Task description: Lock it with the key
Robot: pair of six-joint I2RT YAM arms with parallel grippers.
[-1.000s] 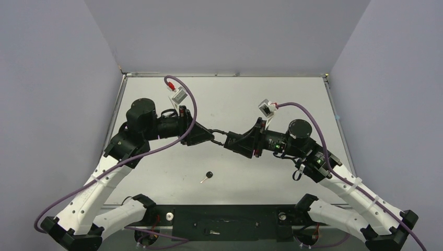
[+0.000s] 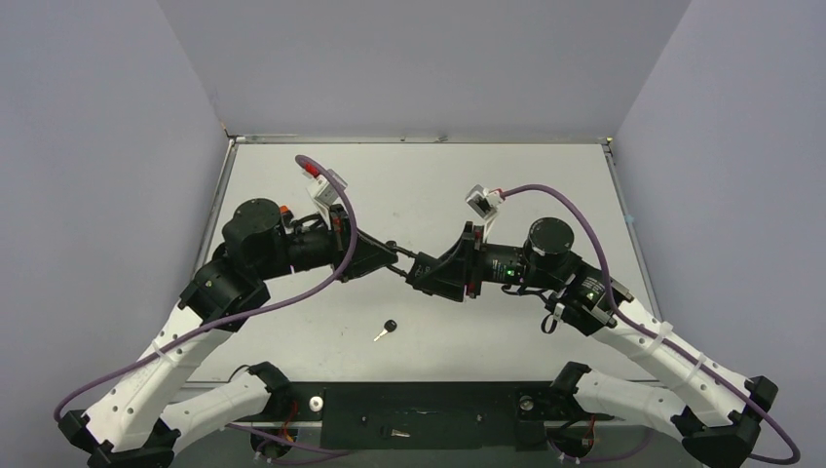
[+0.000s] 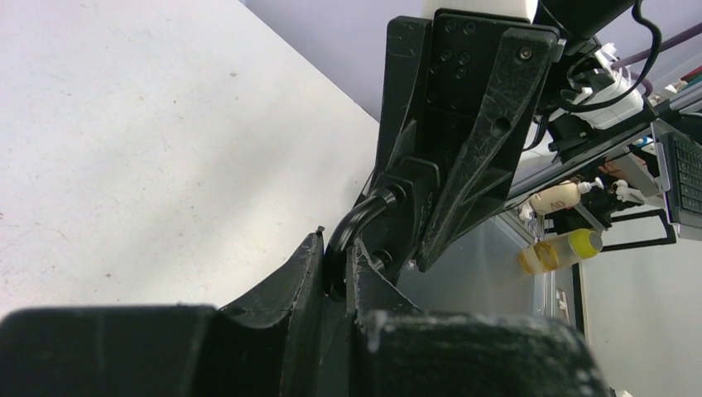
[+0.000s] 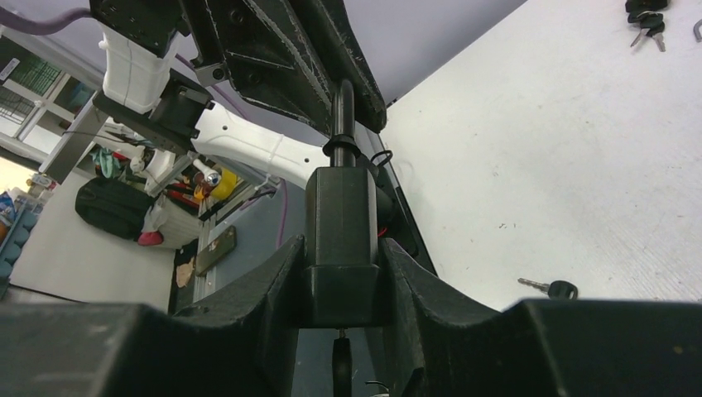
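A black padlock body [image 4: 341, 215] sits between the fingers of my right gripper [image 2: 413, 275], which is shut on it. Its curved shackle [image 3: 358, 222] reaches toward the left arm. My left gripper has a fingertip on each side of the shackle; whether they press on it or stand slightly apart cannot be told. On the white table below lies a dark-headed key [image 2: 390, 327]. That key [image 4: 560, 289] shows again in the right wrist view, clear of both grippers. The left fingers are in plain sight above the padlock body in the right wrist view.
Farther off in the right wrist view, small keys [image 4: 651, 26] lie by a dark object on the table. A silver key-like piece [image 2: 399, 433] rests on the dark front base. Much of the white tabletop [image 2: 545, 341] is bare.
My right gripper has shifted slightly left with the padlock. The left forearm has swung a little left and toward the front. Less of the shackle shows between the grippers. The table key has stayed put.
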